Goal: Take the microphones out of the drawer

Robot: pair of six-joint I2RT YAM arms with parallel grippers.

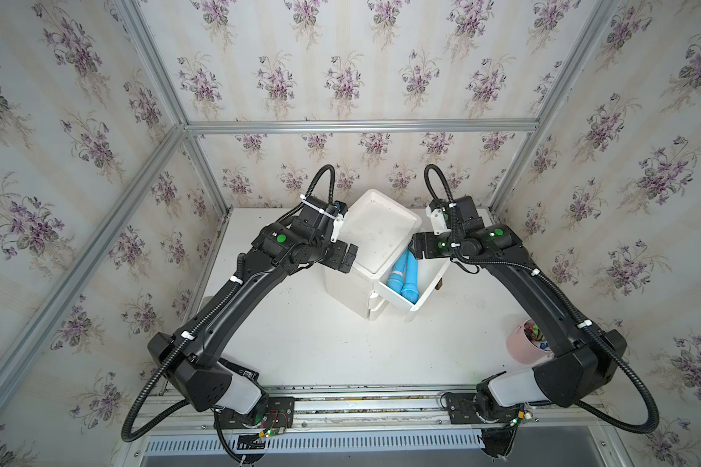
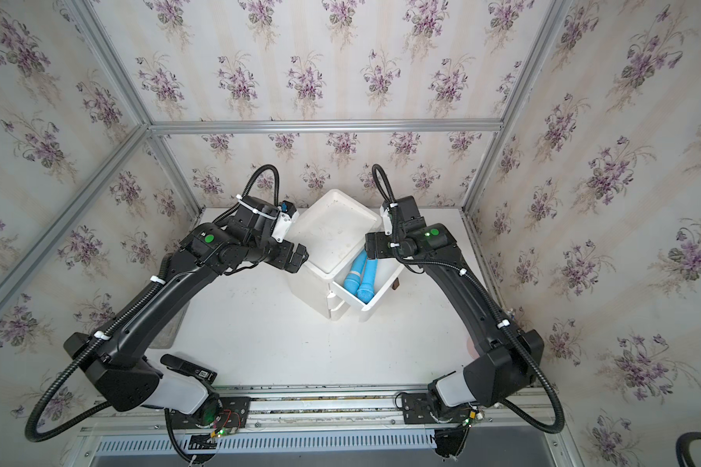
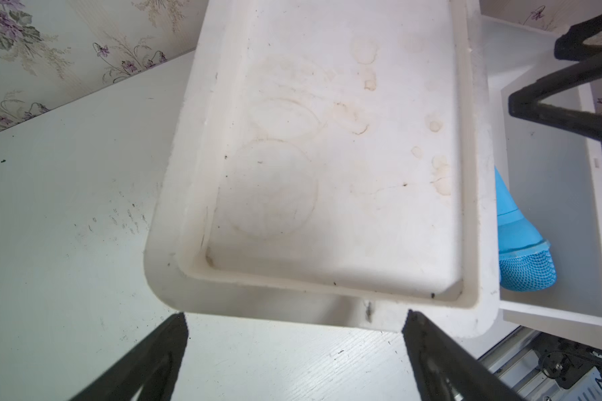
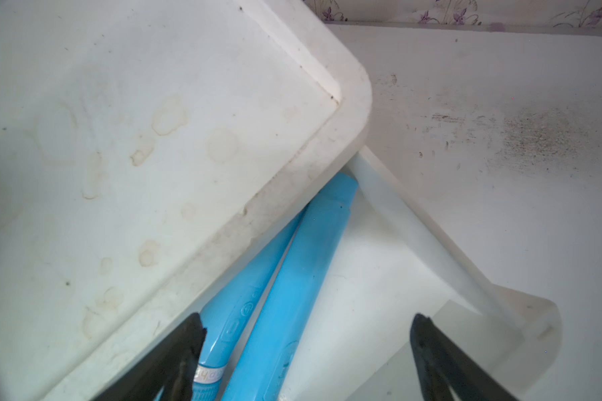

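A white drawer unit (image 1: 374,233) with a tray top stands mid-table, its drawer (image 1: 434,274) pulled out toward the right. Two blue microphones (image 1: 409,281) lie side by side inside, partly under the top's edge (image 4: 294,287). My right gripper is open directly above the drawer and microphones, empty. My left gripper is open over the near left end of the unit's top, with nothing between its fingers; in the left wrist view one mesh microphone head shows at the right.
A pink bucket (image 1: 522,342) with small items sits at the near right. A dark bar (image 2: 187,366) lies at the near left, beside a partly hidden grey flat object (image 2: 167,330). The table left of the unit is mostly clear.
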